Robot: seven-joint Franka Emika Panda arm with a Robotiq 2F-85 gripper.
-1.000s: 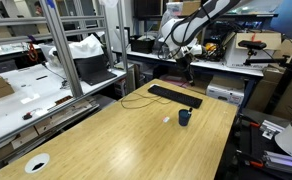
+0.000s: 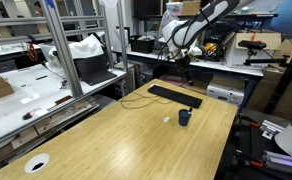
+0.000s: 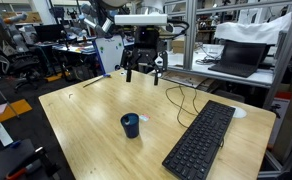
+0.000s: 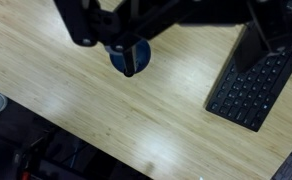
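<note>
My gripper (image 3: 141, 76) hangs open in the air above the table, its two fingers spread apart and nothing visible between them. A dark blue mug (image 3: 130, 126) stands upright on the wooden table below; what lies inside it is hard to make out. In the wrist view, one finger (image 4: 129, 64) covers part of the mug (image 4: 144, 58). A black keyboard (image 3: 199, 140) lies flat on the table, and the other finger overlaps it in the wrist view. Exterior view 1 shows the gripper (image 2: 178, 76) high over the keyboard (image 2: 175, 95), with the mug (image 2: 183, 118) nearer the camera.
A thin cable (image 2: 136, 100) curls on the table beside the keyboard. One small pale item (image 2: 166, 120) lies near the mug. A laptop (image 2: 93, 70) sits on the side shelf. The near left tabletop (image 2: 106, 150) is mostly bare, with a white disc (image 2: 36, 161) at its edge.
</note>
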